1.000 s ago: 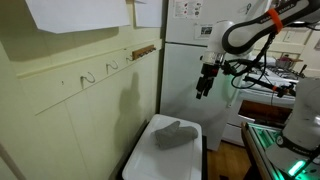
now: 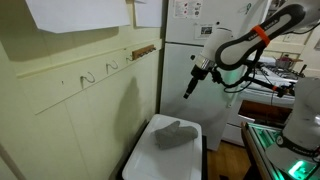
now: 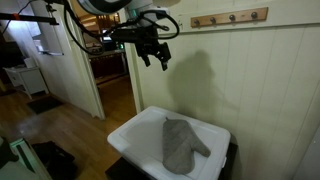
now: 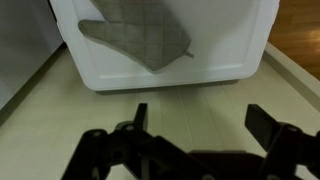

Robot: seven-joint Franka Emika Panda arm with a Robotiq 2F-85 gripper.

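A grey quilted oven mitt (image 2: 176, 134) lies flat on a white tray or lid (image 2: 150, 164). In exterior view 2 the mitt (image 3: 182, 145) rests right of the middle of the white surface (image 3: 136, 137). High above it, clear of everything, hangs my gripper (image 2: 189, 89), its fingers apart and nothing between them. From the wrist, the mitt (image 4: 142, 30) shows at the top of the view, beyond the open gripper. A small loop sticks out at the mitt's cuff end.
Along the cream panelled wall run several hooks (image 2: 90, 77) and a wooden peg rack (image 3: 229, 17). A white fridge (image 2: 183, 70) and a stove (image 2: 276, 77) stand behind the arm. Open air surrounds the gripper.
My arm has swung a little toward the wall, moving the gripper left in exterior view 1. It also appears tilted now. The mitt and the tray have stayed put.
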